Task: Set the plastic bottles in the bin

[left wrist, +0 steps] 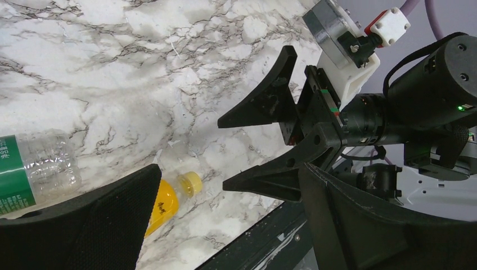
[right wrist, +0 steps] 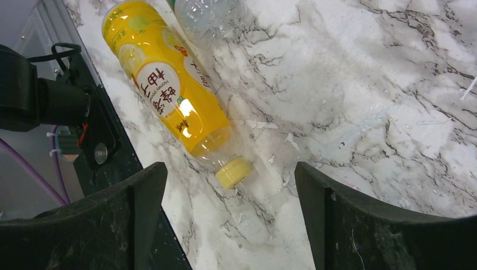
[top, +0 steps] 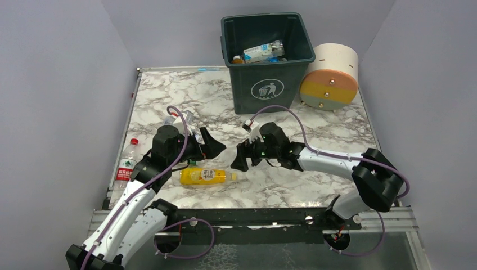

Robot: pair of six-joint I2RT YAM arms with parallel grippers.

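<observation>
A yellow juice bottle (top: 203,176) lies near the table's front edge, filling the upper left of the right wrist view (right wrist: 171,95). My right gripper (top: 242,158) hangs open above its cap end (right wrist: 233,172), nothing between its fingers. My left gripper (top: 209,143) is open, empty, above and behind that bottle. A red-capped bottle (top: 126,166) lies at the left edge. A green-labelled bottle (left wrist: 39,169) lies under the left arm, largely hidden from the top. The dark green bin (top: 267,90) stands at the back with bottles inside.
A cream drum with coloured front (top: 329,79) stands right of the bin. The table (top: 315,180) is bare at the right and at the back left. Both grippers are close together over the front middle.
</observation>
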